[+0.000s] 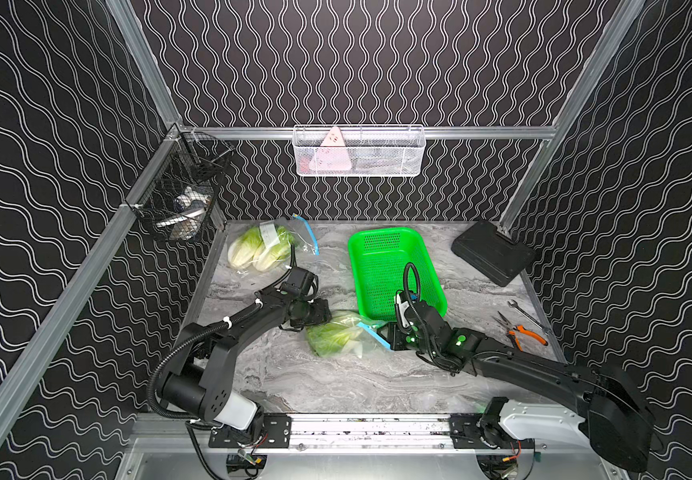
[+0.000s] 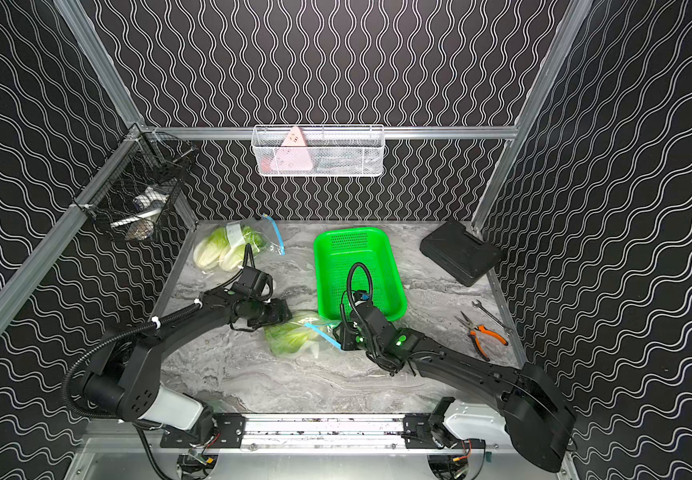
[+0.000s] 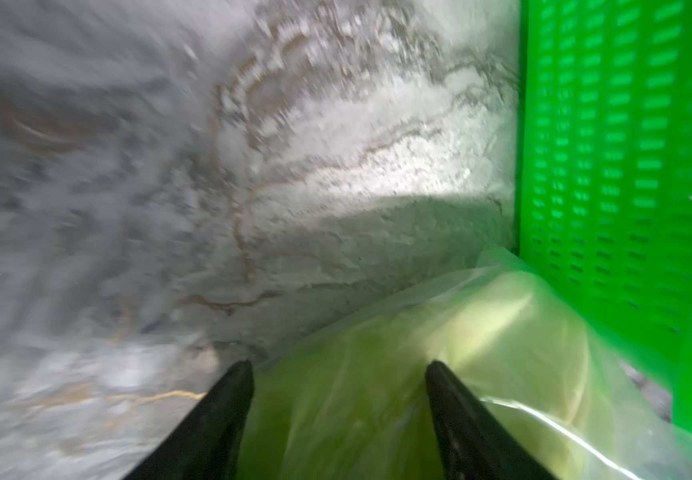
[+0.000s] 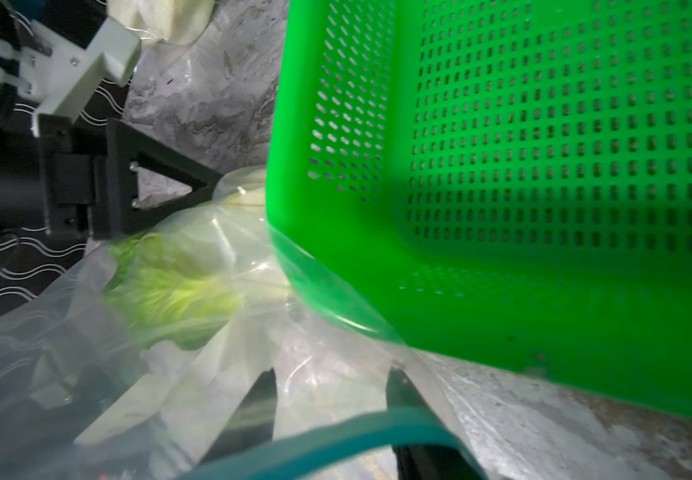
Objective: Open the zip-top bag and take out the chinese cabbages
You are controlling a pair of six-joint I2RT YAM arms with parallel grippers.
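A clear zip bag with a green cabbage inside lies on the table just in front of the green basket. Its blue zip strip crosses close to the camera in the right wrist view. My right gripper has its fingers apart at the bag's mouth, with clear film around them; whether film lies between them is hard to tell. My left gripper stands open at the bag's other end, fingers apart over the wrapped cabbage. A second bag of cabbages rests at the back left.
The green basket is right behind the bag and touches its film. A black case and orange-handled pliers are on the right. The front strip of table is clear.
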